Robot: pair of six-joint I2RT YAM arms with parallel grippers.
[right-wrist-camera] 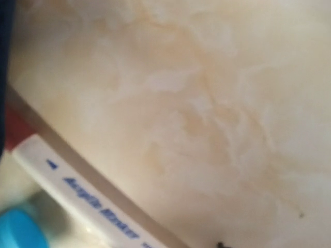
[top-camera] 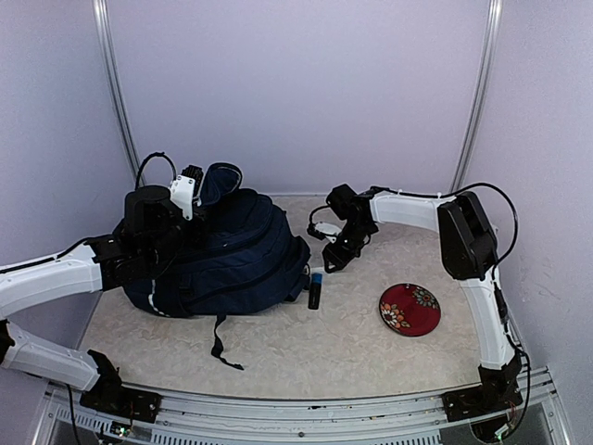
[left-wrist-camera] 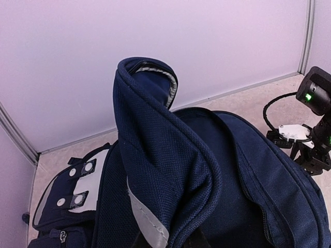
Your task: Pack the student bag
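A navy backpack [top-camera: 232,269] lies on the left of the table, its flap [left-wrist-camera: 160,165] held up by my left gripper [top-camera: 190,209], which is shut on it. Right of the bag, my right gripper [top-camera: 332,255] is low over a white marker [right-wrist-camera: 77,196] with red near one end, labelled Acrylic Marker; its fingers are out of the right wrist view and too small to judge from the top. A dark bottle [top-camera: 315,292] with a blue cap [right-wrist-camera: 20,232] lies beside the marker.
A red floral round pouch or plate [top-camera: 410,310] lies on the right of the table [top-camera: 352,352]. The front middle and back right are mostly clear. A loose strap [top-camera: 222,348] hangs toward the front.
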